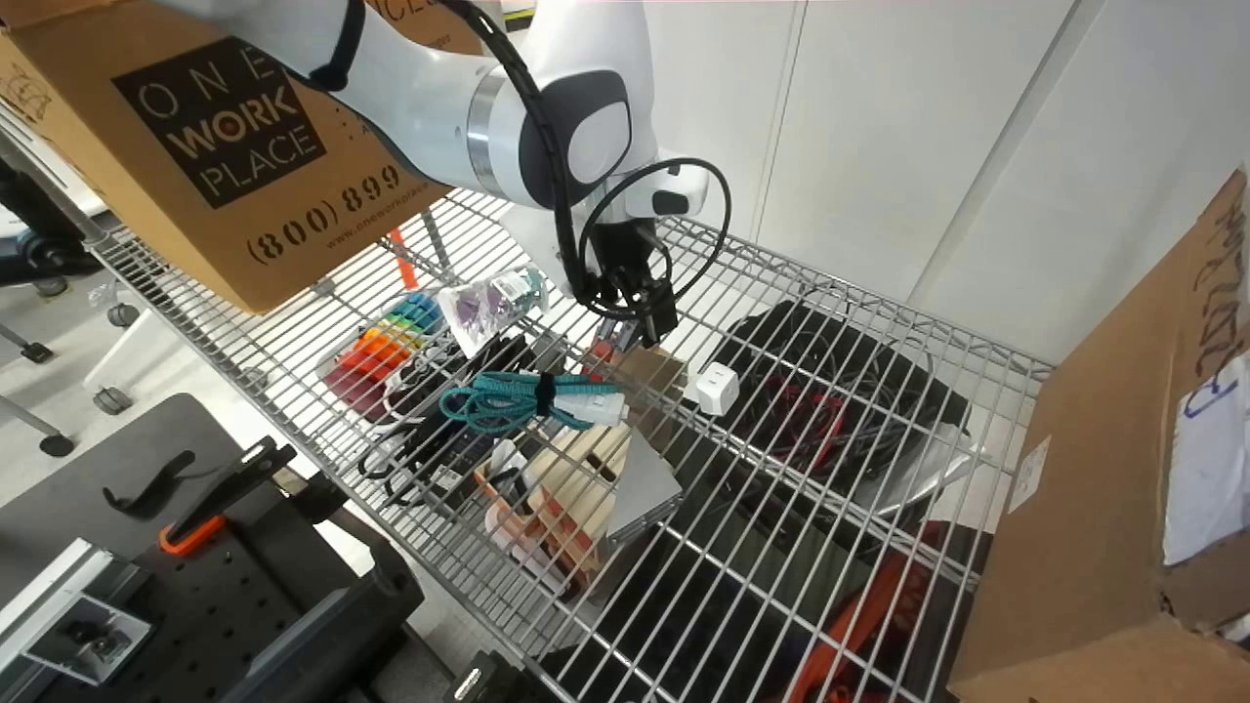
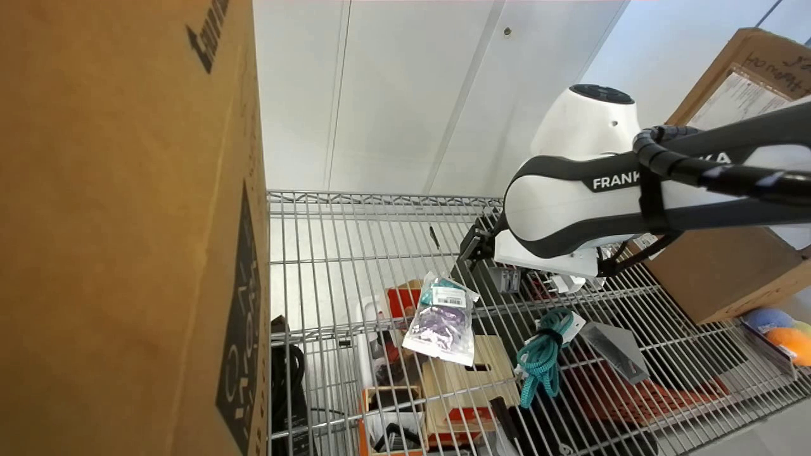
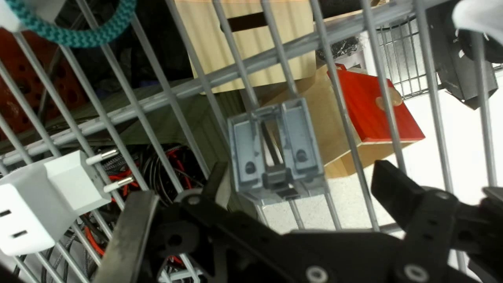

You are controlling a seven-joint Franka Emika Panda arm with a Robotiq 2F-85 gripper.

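Observation:
My gripper is open in the wrist view, its dark fingers (image 3: 391,184) spread wide with nothing held. Just beyond and between them, toward the left finger, a small grey box-like holder (image 3: 245,153) rests on the wire shelf. In exterior view 2 this holder (image 2: 505,280) lies by the open gripper (image 2: 476,244), below the white arm. Exterior view 1 shows the gripper (image 1: 658,314) low over the shelf, partly hiding the holder. A white plug adapter (image 3: 28,207) with two pins lies to the left in the wrist view.
A teal cord bundle (image 1: 498,400), a bagged purple item (image 2: 445,319) and a grey angled block (image 1: 642,486) sit on the wire shelf. Tall cardboard boxes (image 1: 352,223) stand at both ends. White wall panels (image 1: 867,141) close off the back.

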